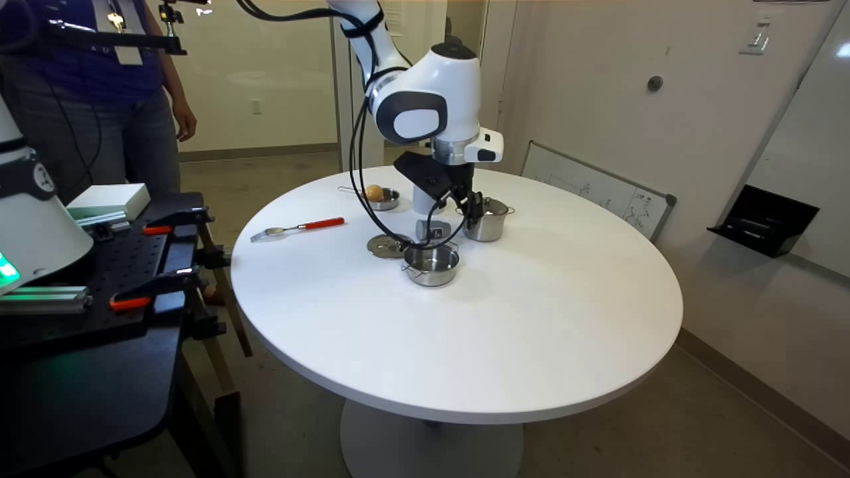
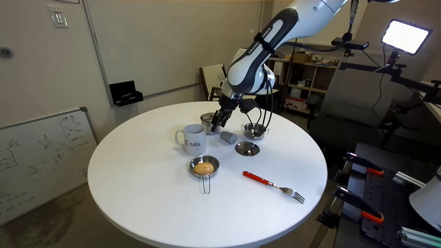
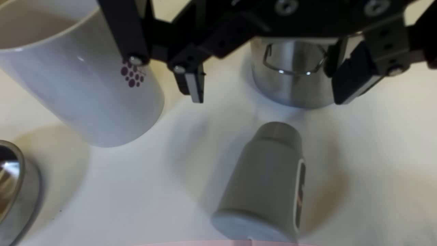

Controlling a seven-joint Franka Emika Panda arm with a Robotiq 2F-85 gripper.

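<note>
My gripper is open in the wrist view, its two fingers wide apart and nothing held between them. Below the fingers in that view, a grey tapered container (image 3: 262, 184) lies on its side on the white table. A steel pot (image 3: 295, 78) stands behind the fingers, partly hidden by them; its lid shows in exterior view 2, where the pot (image 2: 209, 123) is right beside my gripper (image 2: 215, 124). To the left in the wrist view stands a white mug (image 3: 102, 90), upright and apart from the fingers.
A small pan (image 2: 211, 160) holds a brown egg-like object (image 2: 203, 168). An open pot (image 1: 431, 271), a loose lid (image 2: 247, 148) and a red-handled fork (image 2: 268, 182) lie around. In exterior view 1 the table's front and right (image 1: 542, 334) are clear.
</note>
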